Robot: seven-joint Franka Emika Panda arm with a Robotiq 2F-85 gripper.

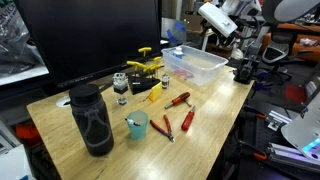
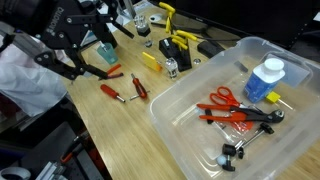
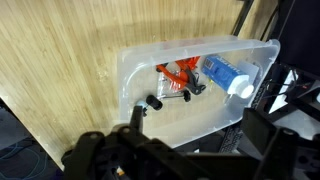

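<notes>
My gripper stands open above the clear plastic bin (image 3: 128,95), its fingers apart and nothing between them in the wrist view. Inside the bin lie a white and blue bottle (image 2: 266,77), red scissors (image 2: 225,98), red-handled pliers (image 2: 235,117), a small yellow piece (image 2: 272,97) and some small dark parts (image 2: 228,155). The bottle (image 3: 228,75) rests at the bin's right end in the wrist view. The gripper hides part of the near rim there.
Left of the bin, the wooden table holds a black cylinder (image 1: 92,120), a teal cup (image 1: 137,125), a red screwdriver (image 1: 188,119), another red-handled tool (image 1: 177,100) and yellow T-handled tools (image 1: 148,66). A monitor (image 1: 95,40) stands behind. The table's front is clear.
</notes>
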